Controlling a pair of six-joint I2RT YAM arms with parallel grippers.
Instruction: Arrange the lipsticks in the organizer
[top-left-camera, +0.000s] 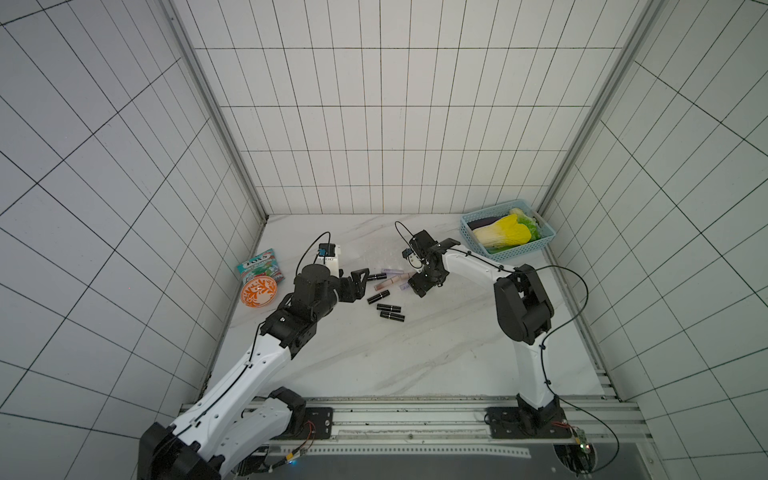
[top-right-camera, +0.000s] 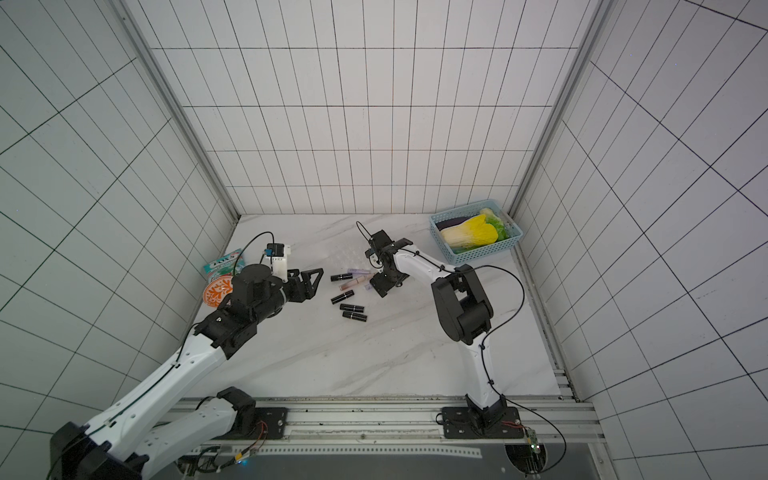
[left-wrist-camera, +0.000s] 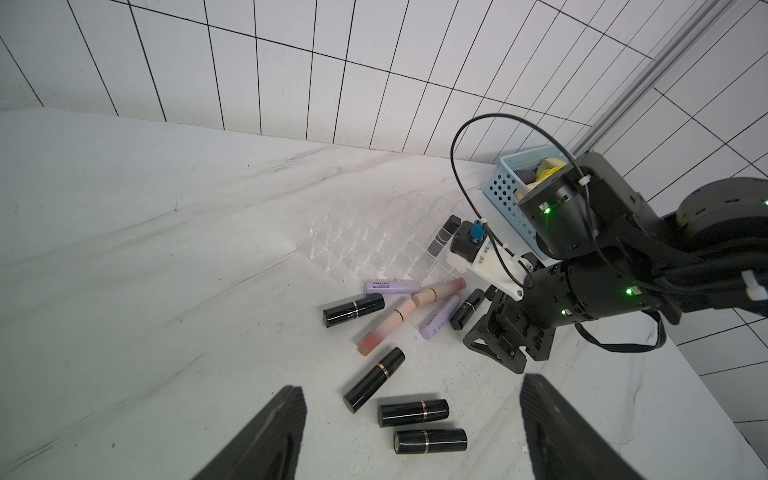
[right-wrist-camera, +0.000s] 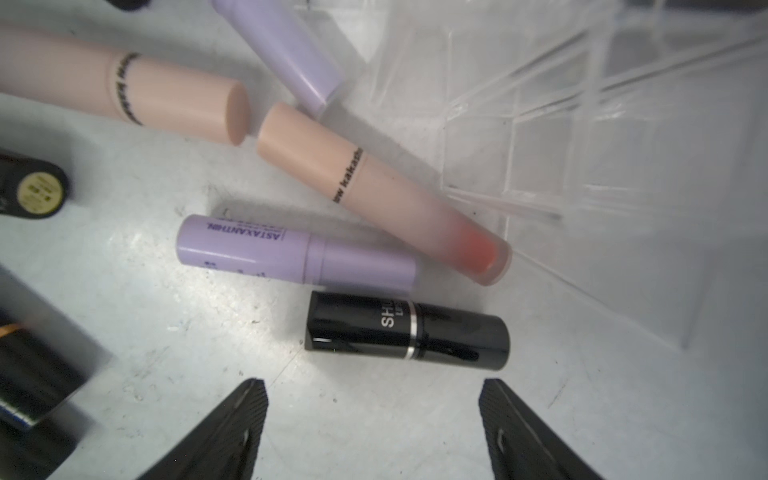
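Observation:
The clear organizer (left-wrist-camera: 360, 236) stands at the back of the table, one black lipstick (left-wrist-camera: 444, 233) in a compartment at its right end. Before it lie two purple tubes (right-wrist-camera: 296, 254), two pink tubes (right-wrist-camera: 384, 192) and several black lipsticks (left-wrist-camera: 413, 412). Low over the table, my right gripper is open, its fingers apart with bare table between them. Just ahead of them lies a black lipstick with a silver band (right-wrist-camera: 406, 329), outside the grip. Further left and higher, my left gripper is open and empty; black lipsticks lie on the table beyond it.
At the back right sits a blue basket (top-left-camera: 480, 249) of vegetables. An orange-patterned bowl (top-left-camera: 258, 291) and a colourful packet (top-left-camera: 257, 262) are at the left edge. The table's front (top-left-camera: 432, 352) is clear.

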